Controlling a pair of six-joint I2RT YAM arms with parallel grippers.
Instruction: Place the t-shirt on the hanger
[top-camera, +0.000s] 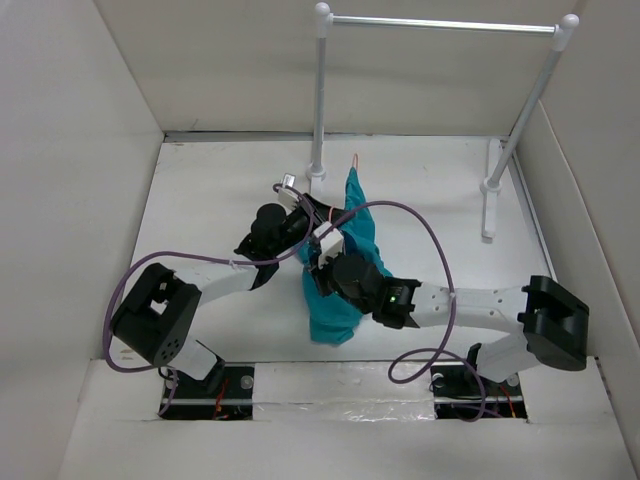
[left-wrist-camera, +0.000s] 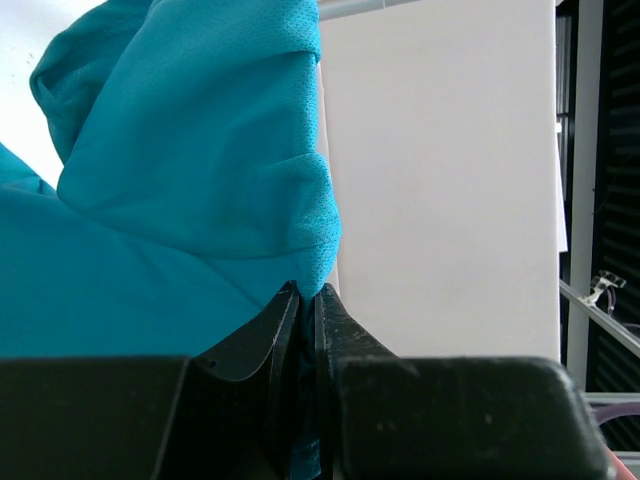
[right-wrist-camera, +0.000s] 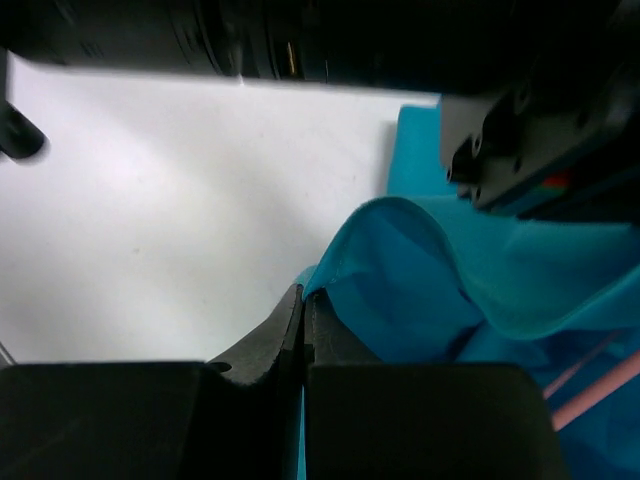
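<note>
The teal t shirt (top-camera: 335, 315) hangs between the two arms over the white floor, with a pink hanger (right-wrist-camera: 598, 390) partly inside it; its tip pokes up above the cloth in the top view. My left gripper is shut on a bunched fold of the shirt. My right gripper is shut at a thin edge of the shirt, which rises from between its fingertips. Both grippers are close together, and the top view hides their tips behind arms and cloth.
A white rack with a horizontal bar (top-camera: 440, 25) stands at the back, its posts either side. The white floor (top-camera: 195, 180) is clear at the back left. Purple cables loop over both arms.
</note>
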